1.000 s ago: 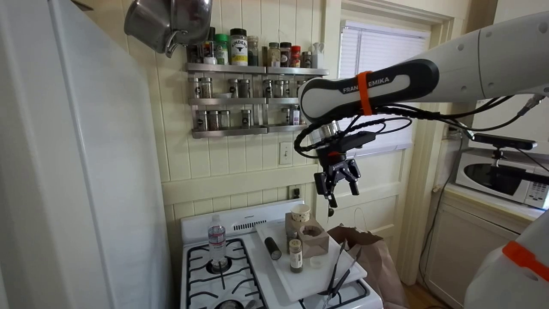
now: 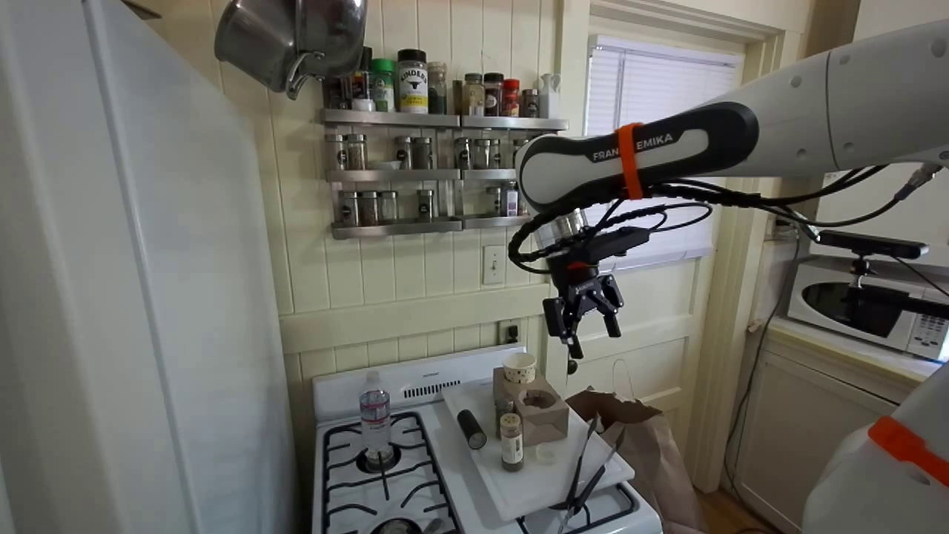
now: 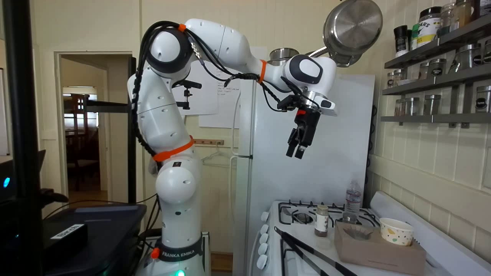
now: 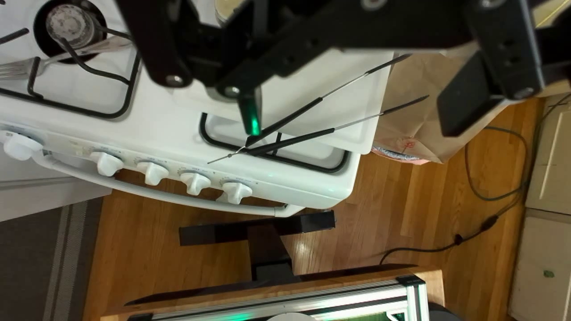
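Observation:
High over the stove, my gripper (image 2: 592,341) hangs open and points down, its fingers apart with nothing between them. In exterior view 2 the gripper (image 3: 295,153) appears side-on, well above the stove top and clear of everything. On a white board (image 2: 503,494) stand a spice jar (image 2: 511,442), a brown cardboard box (image 2: 544,420) and, on that box, a patterned paper cup (image 2: 520,366). A dark cylinder (image 2: 471,429) lies near the jar. Black tongs (image 3: 303,248) rest across the board's front corner; in the wrist view the tongs (image 4: 299,141) overhang a burner.
A clear bottle (image 2: 375,418) stands on the left burner grate, and a fork (image 4: 48,61) lies on a grate. Right of the stove is a paper bag (image 2: 654,454). Spice shelves (image 2: 396,175) and a hanging pot (image 2: 289,40) are on the wall side.

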